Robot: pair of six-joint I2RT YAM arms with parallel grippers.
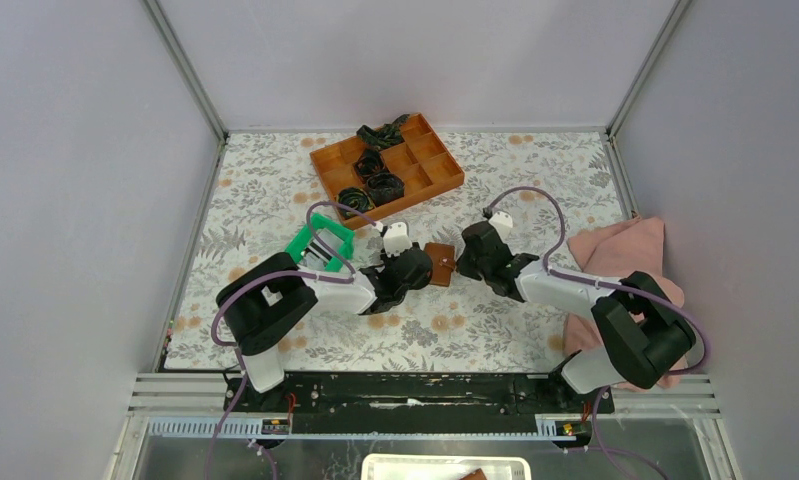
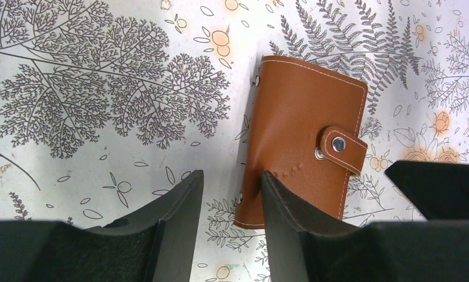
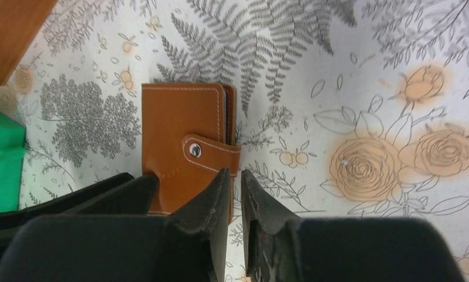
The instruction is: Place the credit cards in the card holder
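A brown leather card holder (image 2: pixel 302 117) lies closed on the patterned table, its snap strap (image 2: pixel 343 150) folded over the front. My left gripper is partly open at the holder's spine: one finger is to the left of the spine, the other over the cover. My right gripper is at the strap side, with a narrow gap between its fingertips near the strap's end. Whether either gripper touches the leather, I cannot tell. No credit card is clearly visible; the holder's inside is hidden.
A green box (image 1: pixel 333 232) with dark and white contents stands left of the holder. Behind is a wooden organizer (image 1: pixel 440 170) holding dark coiled things. Pink cloth (image 1: pixel 645 245) lies at the right edge. The table's front middle is clear.
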